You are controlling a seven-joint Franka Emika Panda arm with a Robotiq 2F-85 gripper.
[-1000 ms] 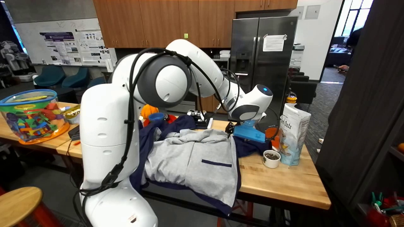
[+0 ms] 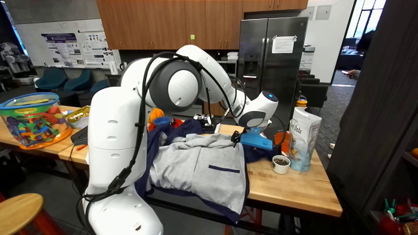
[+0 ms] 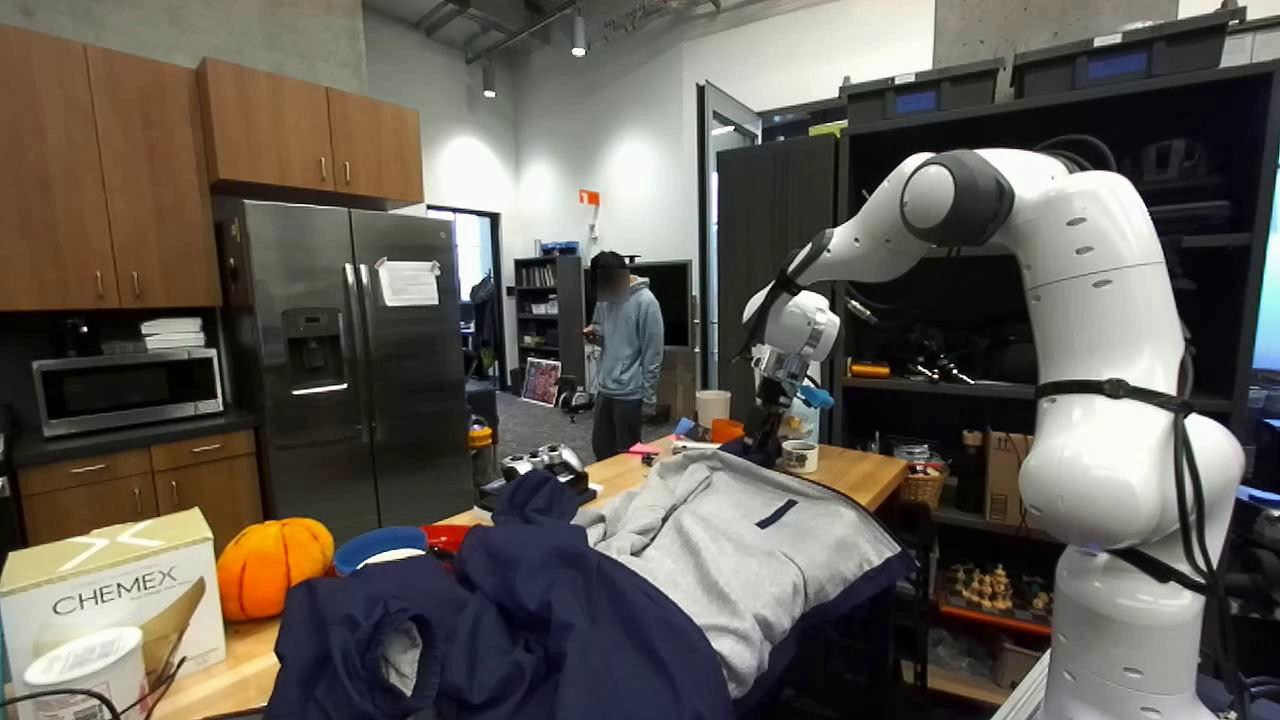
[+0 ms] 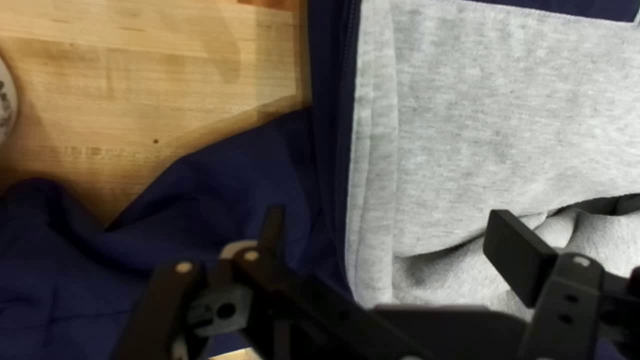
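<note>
A navy jacket with a grey lining (image 2: pixel 200 164) lies spread over the table, lining side up, its near edge hanging over the front. In the wrist view my gripper stands open above it. One finger is over the navy cloth (image 4: pixel 222 186), the other over the grey lining (image 4: pixel 510 114). The jacket's zip edge (image 4: pixel 336 144) runs between the two fingers, and nothing is gripped. Exterior view 2 shows the jacket's navy part (image 3: pixel 516 624) bunched at the near end, with the arm's hand (image 3: pixel 780 408) over the far end.
A white cup of dark bits (image 2: pixel 281 164) and an oats bag (image 2: pixel 303 139) stand right of the jacket. An orange pumpkin (image 3: pixel 274 566), a blue bowl (image 3: pixel 381 548) and a Chemex box (image 3: pixel 114 594) are at the other end. The table's front right (image 2: pixel 292 190) is bare.
The gripper has moved slightly left and a little lower, over the jacket's edge. The jacket looks unmoved.
</note>
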